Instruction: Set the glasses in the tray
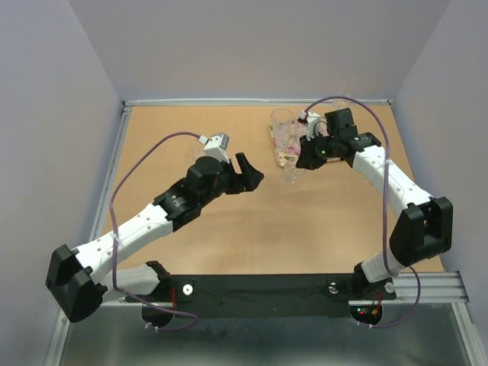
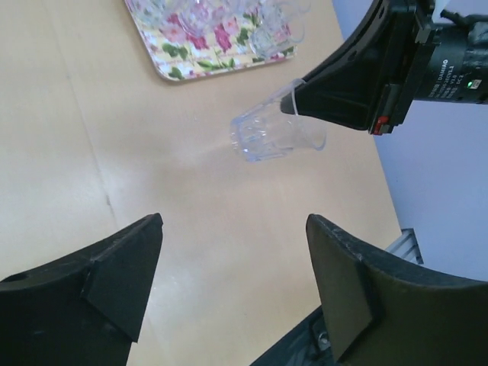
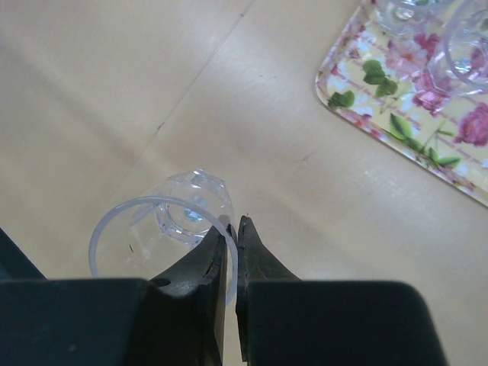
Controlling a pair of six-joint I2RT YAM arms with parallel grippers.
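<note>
A clear glass [image 3: 164, 229] hangs by its rim from my right gripper, which is shut on it. In the left wrist view the same glass [image 2: 274, 128] is tilted, its base toward the left, clear of the tray. The flowered tray [image 2: 169, 70] lies at the back right and bears several clear glasses, among them one [image 1: 281, 118] at its left end. My left gripper stands open in mid-table, its fingers wide apart and nothing between them. The right arm hides part of the tray in the top view.
Another clear glass [image 1: 198, 151] appears faintly on the table [image 1: 229, 229], behind the left arm. The table's front half is bare. Walls close in on both sides and at the back.
</note>
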